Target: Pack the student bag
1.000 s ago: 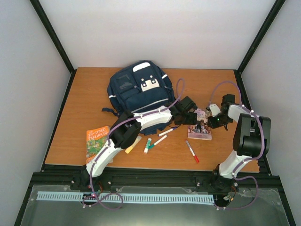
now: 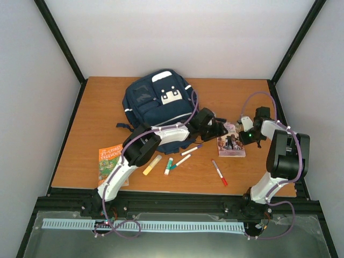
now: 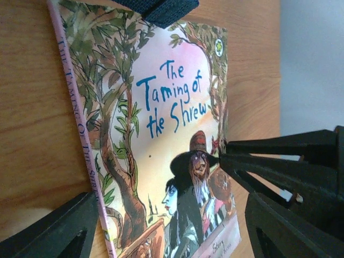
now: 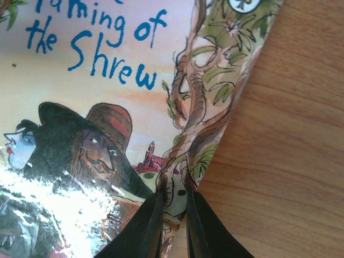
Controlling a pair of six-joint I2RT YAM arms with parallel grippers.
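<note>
A book, The Taming of the Shrew (image 3: 166,97), lies cover up on the table right of the dark blue backpack (image 2: 161,97). My left gripper (image 2: 223,129) is over the book's left side. In the left wrist view, its dark fingers (image 3: 59,231) stand wide apart around the lower part of the book, not closed on it. From the right, my right gripper is shut at the book's right edge, its tips over the cover's margin. What lies under the tips is hidden.
An orange book (image 2: 110,160) lies at the left, partly under my left arm. A yellow marker (image 2: 152,165), a green-capped marker (image 2: 168,166), other markers near it and a red marker (image 2: 220,173) lie in front. The table's back right is clear.
My right gripper closed at the book's right edge but didn't get hold of it. The book has shifted slightly right and straightened a little. My left gripper has moved a little with it, while the right arm has hardly moved. Backpack and markers are unchanged.
</note>
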